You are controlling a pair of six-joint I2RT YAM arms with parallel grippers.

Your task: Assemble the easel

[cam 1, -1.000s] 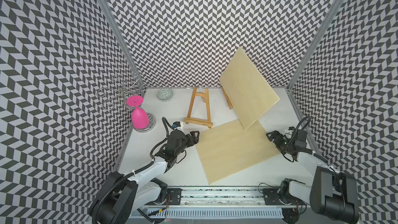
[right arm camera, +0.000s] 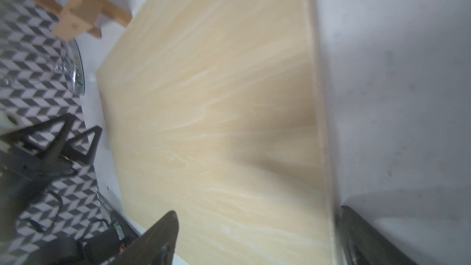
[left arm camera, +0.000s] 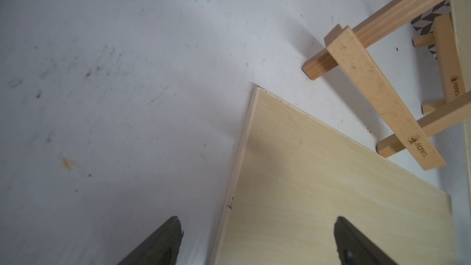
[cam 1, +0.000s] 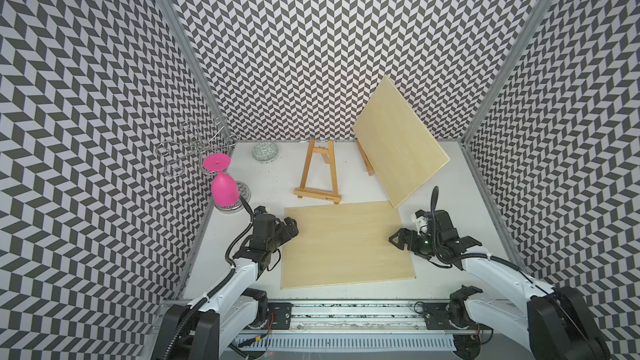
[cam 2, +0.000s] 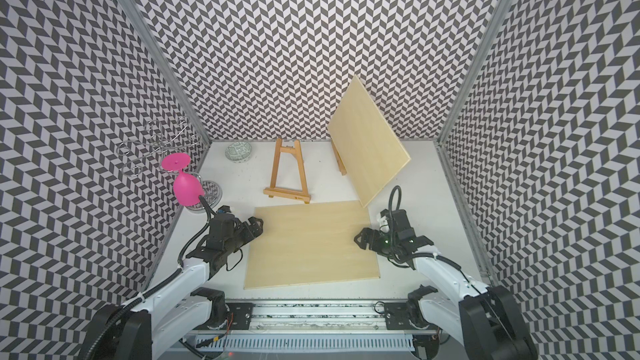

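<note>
A pale plywood board lies flat at the front middle of the table, nearly square to the front edge. Behind it stands a small wooden easel; a second easel at the back right bears a tilted board. My left gripper is over the flat board's left edge, fingers apart with nothing seen held. My right gripper is at the board's right edge, fingers apart, one fingertip against or very close to that edge.
A pink goblet-like object on a round metal base stands at the left, with a metal rack near it. A round patterned object lies at the back left. The table is otherwise bare around the board.
The flat board has turned straighter and shifted left. My left gripper has moved left with its edge; my right gripper has moved toward the middle.
</note>
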